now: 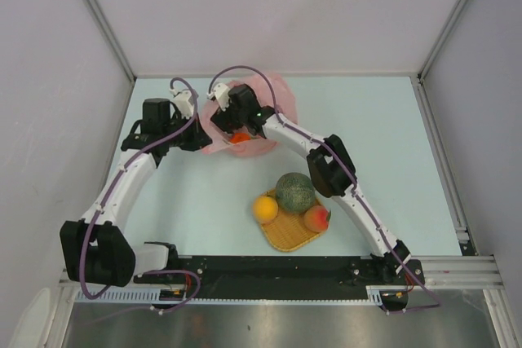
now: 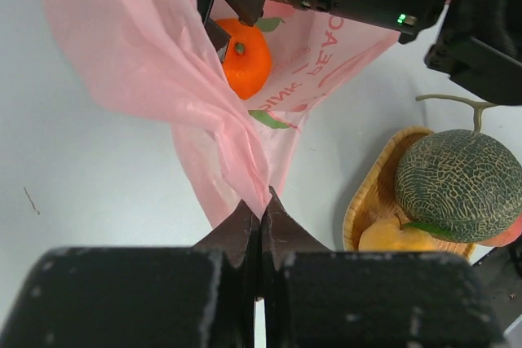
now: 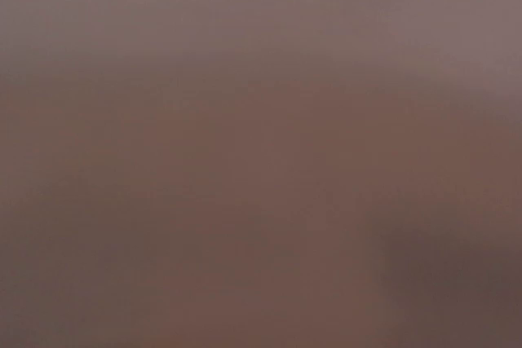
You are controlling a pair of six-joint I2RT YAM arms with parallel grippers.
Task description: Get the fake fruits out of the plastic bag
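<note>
The pink plastic bag (image 1: 281, 95) lies at the back of the table, its mouth spread open. My left gripper is shut on the bag's near edge, the film gathered at its fingertips. Inside the mouth rests an orange fruit (image 2: 247, 60) with a green stem spot, partly hidden by the bag. My right gripper (image 1: 225, 123) is open, reaching down into the bag beside that fruit; its tips are largely covered. The right wrist view is only a dim brown-pink blur, so what lies between its fingers cannot be made out.
A wicker basket (image 1: 287, 235) at the front centre holds a green melon (image 1: 294, 192), a yellow-orange fruit (image 1: 265, 209) and a peach (image 1: 316, 218). The right forearm passes close by the melon. Bare table lies to the right and at the front left.
</note>
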